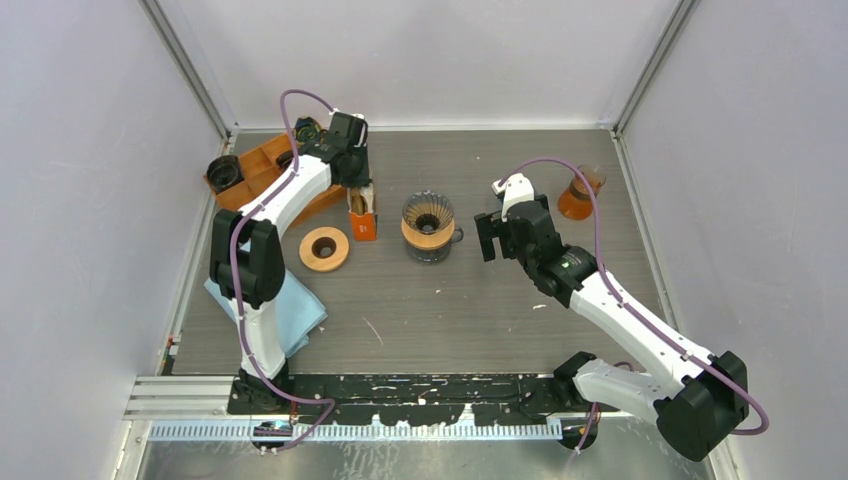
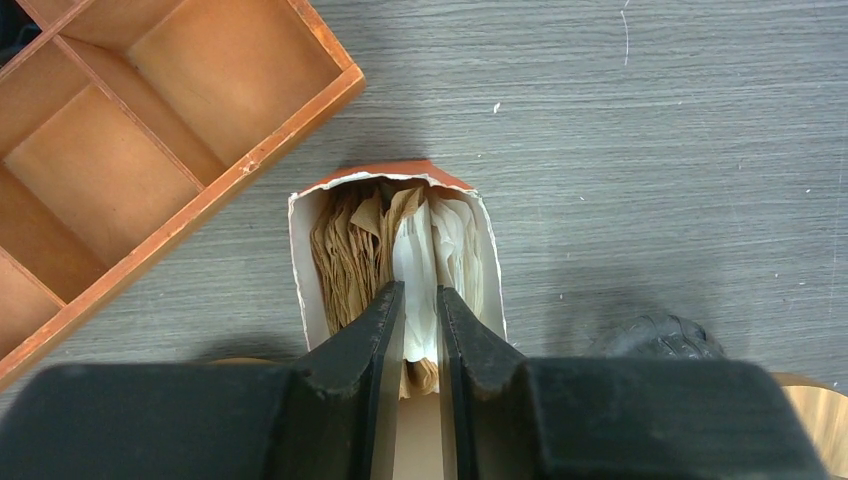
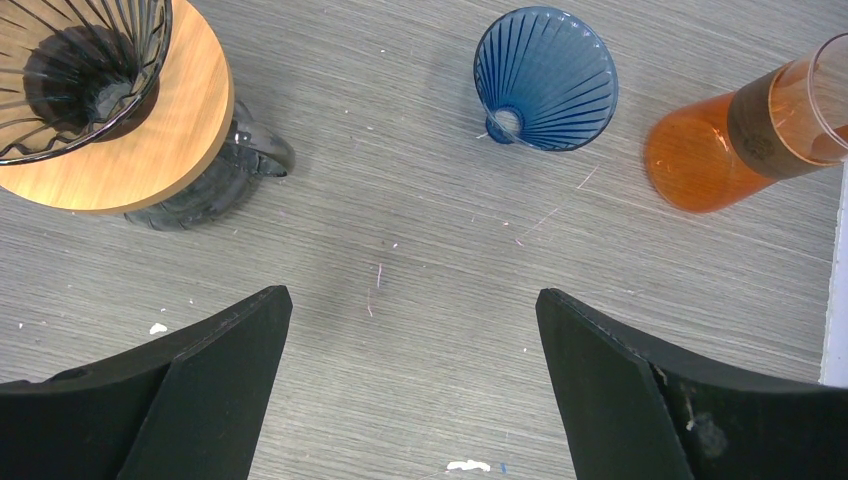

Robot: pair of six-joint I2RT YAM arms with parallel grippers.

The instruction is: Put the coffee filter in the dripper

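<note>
An orange box [image 1: 363, 228] of coffee filters stands open beside the wooden organizer. Within it, the left wrist view shows brown filters [image 2: 350, 250] packed on the left and white filters [image 2: 415, 250] toward the right. My left gripper is over the box, its fingers partly apart with a narrow gap. A white filter shows between the fingertips; whether they touch it is unclear. The ribbed dripper [image 1: 428, 208] sits in a wooden collar [image 1: 426, 238] on a dark glass server [image 1: 428, 254]. To its right, my right gripper hangs open and empty.
A blue ribbed cone [image 3: 547, 80] and an amber glass vessel [image 3: 700, 145] stand on the right. The compartmented organizer [image 1: 262, 160], a wooden ring [image 1: 324, 249] and a blue cloth [image 1: 298, 310] occupy the left. The table's front middle is clear.
</note>
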